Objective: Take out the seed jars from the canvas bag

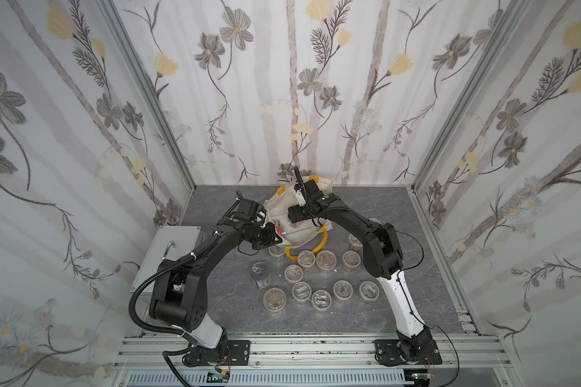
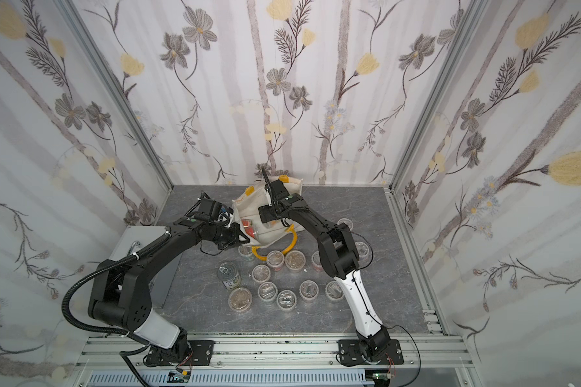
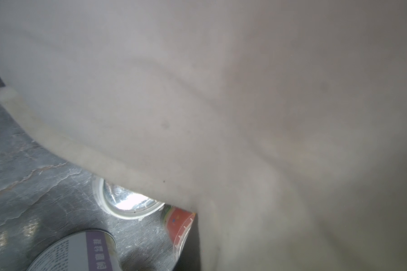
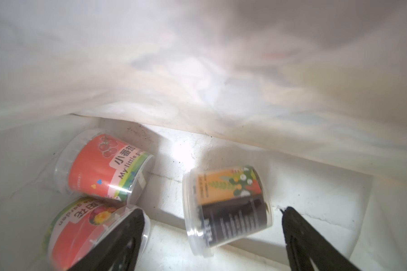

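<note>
The canvas bag (image 1: 280,209) with yellow handles lies open at the back centre. My left gripper (image 1: 268,235) is shut on the bag's edge at its left front; white cloth fills most of the left wrist view. My right gripper is inside the bag, fingers parted either side of an orange-and-black labelled jar (image 4: 226,207) lying on its side. Two red-labelled jars, a tomato jar (image 4: 101,167) and a flower jar (image 4: 81,230), lie to the left of it in the bag.
Several clear-lidded jars (image 1: 326,260) stand on the grey table in front of the bag, with a metal can (image 1: 260,276) at their left. A grey box (image 1: 155,245) with a tap sits at the left edge.
</note>
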